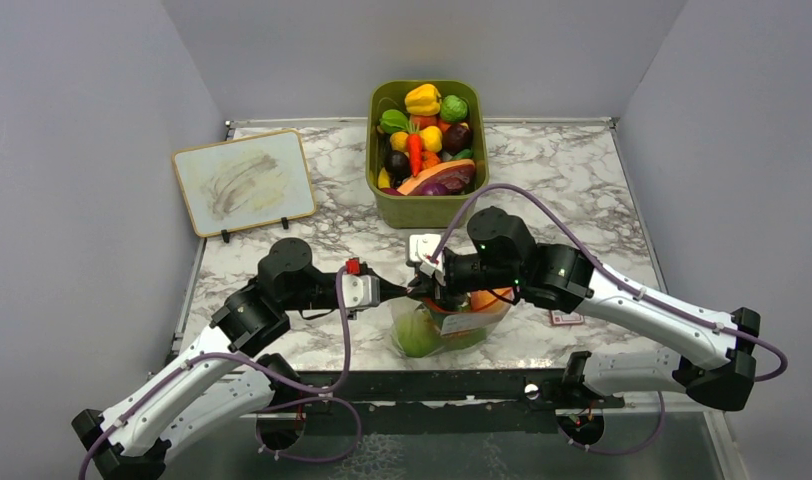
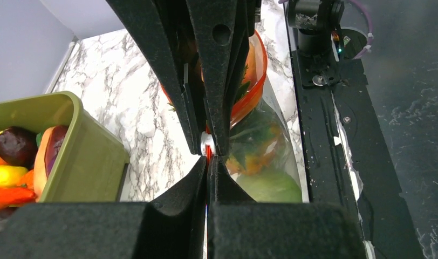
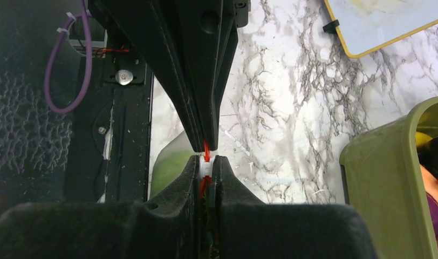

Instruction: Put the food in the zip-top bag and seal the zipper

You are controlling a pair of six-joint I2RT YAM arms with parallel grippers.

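The clear zip bag (image 1: 442, 335) stands near the table's front edge, holding green and orange food, with a red zipper rim (image 2: 257, 97). At the bag's left end my right gripper is shut on the red zipper and its white slider. My left gripper meets it there, fingertips together on the red zipper strip just beside the slider; whether it grips anything is hard to see, and it appears shut. The two grippers nearly touch, hiding part of the bag's top.
A green bin (image 1: 426, 208) full of toy produce stands behind the grippers. A whiteboard (image 1: 244, 180) lies at the back left. The table's back right (image 1: 562, 170) is clear.
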